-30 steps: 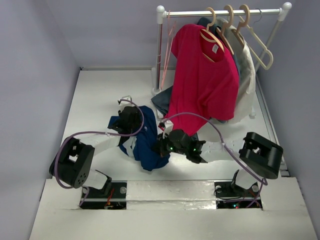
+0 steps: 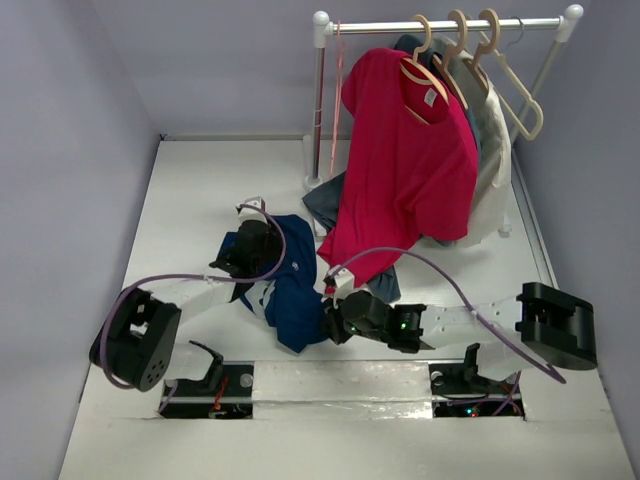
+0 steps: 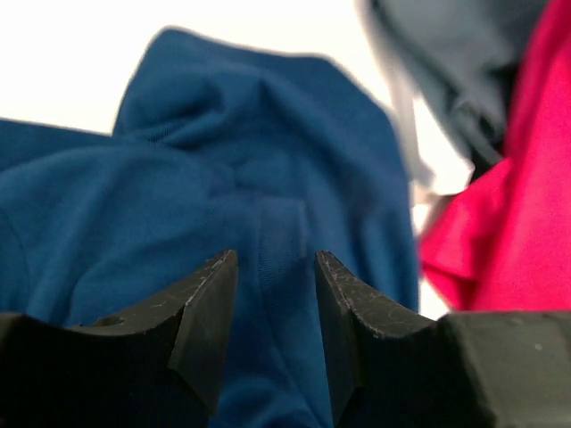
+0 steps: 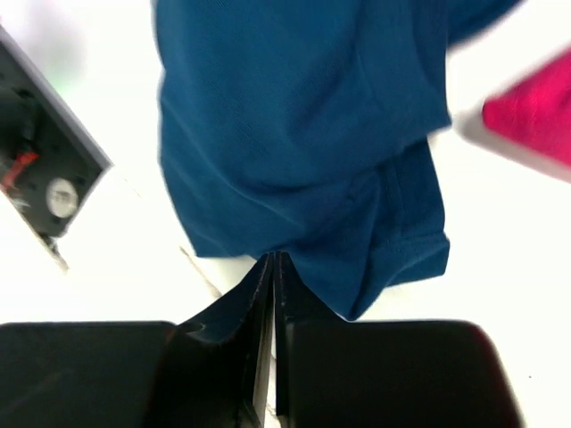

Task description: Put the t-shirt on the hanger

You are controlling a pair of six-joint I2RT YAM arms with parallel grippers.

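Note:
A crumpled navy t-shirt (image 2: 298,300) lies on the white floor of the workspace, filling much of both wrist views. My left gripper hangs open over its upper part, nothing visibly held. My right gripper is at the shirt's lower edge, its fingertips together in the right wrist view, with no cloth visible between them. Hangers (image 2: 530,110) hang on the white rail (image 2: 370,27) at the back.
A red t-shirt (image 2: 400,170) and lighter garments hang from the rack, with grey cloth (image 2: 325,200) at its foot beside the navy shirt. The floor at the back left is clear.
My right gripper has moved toward the front edge since a second ago. My left arm has shifted slightly toward the front; the navy shirt's lower part lies slightly farther forward.

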